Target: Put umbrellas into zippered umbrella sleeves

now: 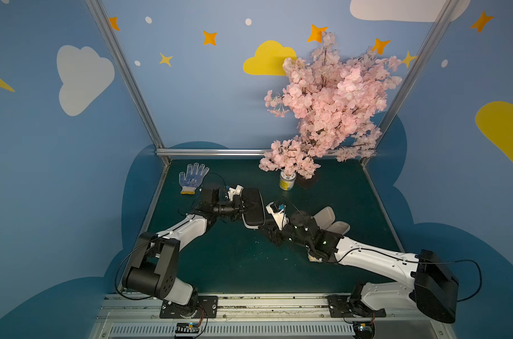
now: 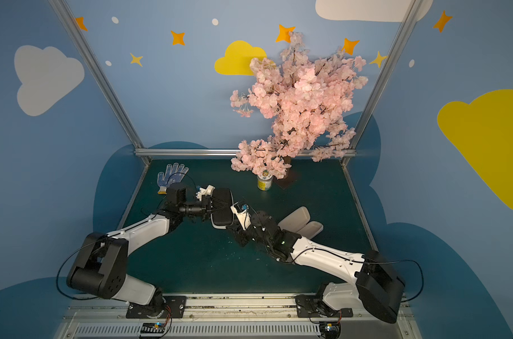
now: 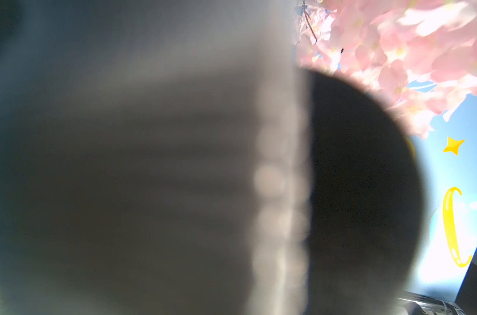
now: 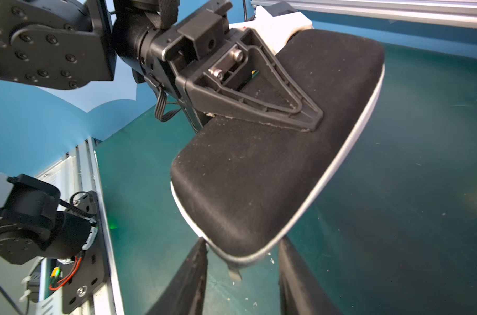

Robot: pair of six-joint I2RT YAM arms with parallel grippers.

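A black zippered sleeve with a light rim is held up over the middle of the table by my left gripper, shut across it from the left. The sleeve fills the left wrist view, blurred. My right gripper sits just below the sleeve's near corner, fingers apart on either side of a small tab, which looks like the zipper pull; I cannot tell if they touch it. Pale grey sleeves lie at the right. A beige item is mostly hidden under the right arm.
A blue glove lies at the back left. A can stands under pink blossom branches at the back. The front left of the table is clear.
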